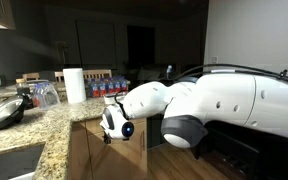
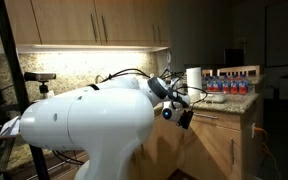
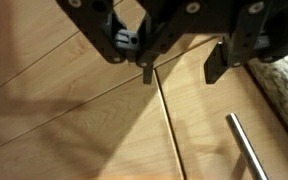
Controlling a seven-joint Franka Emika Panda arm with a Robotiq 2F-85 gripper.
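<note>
My gripper hangs in front of the light wooden cabinet fronts below the counter. Its dark fingers stand part way apart, with only wood and a dark seam visible beyond the gap. A straight metal handle [image 3: 246, 147] lies to the right of the fingers in the wrist view, clear of them. In exterior view 1 the gripper [image 1: 105, 130] is just under the counter edge, close to the cabinet [image 1: 88, 150]. Exterior view 2 shows a vertical handle [image 2: 232, 150] on the cabinet, right of the gripper [image 2: 187, 117].
Above the gripper runs the speckled countertop [image 1: 56, 126]. A paper towel roll [image 1: 75, 85], several bottles [image 1: 106, 87], a clear pitcher [image 1: 48, 95] and a dark pan [image 1: 4, 113] stand on it. Open floor [image 1: 169, 162] lies beside the cabinets.
</note>
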